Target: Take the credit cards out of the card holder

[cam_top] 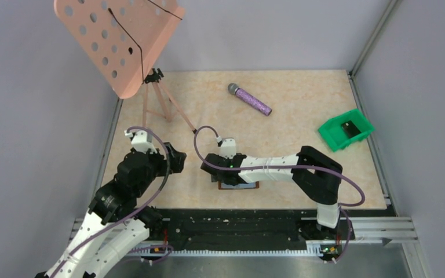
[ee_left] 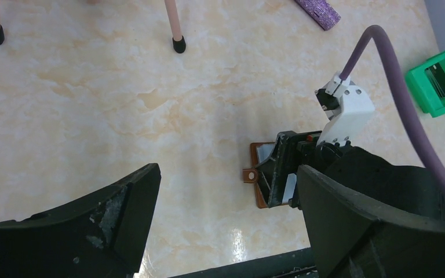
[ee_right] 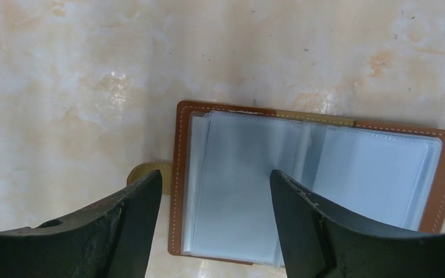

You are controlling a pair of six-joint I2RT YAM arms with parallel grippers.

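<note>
The card holder [ee_right: 181, 191] lies spread on the table, brown with stitched edges and cloudy clear sleeves. No separate card shows; whether the sleeves hold any, I cannot tell. My right gripper is open above its left half, one finger [ee_right: 139, 211] near the clasp tab [ee_right: 150, 172] and the other over the left sleeve page. From above, the right arm covers most of the holder, leaving its front strip [cam_top: 240, 186] visible. In the left wrist view, my left gripper stands open and empty, away to the left of the holder.
A green bin [cam_top: 331, 137] with a dark item inside is at the right. A purple microphone [cam_top: 252, 100] lies toward the back. At the back left stands a pink tripod [cam_top: 162, 99]. Bare table surrounds the holder's left and back sides.
</note>
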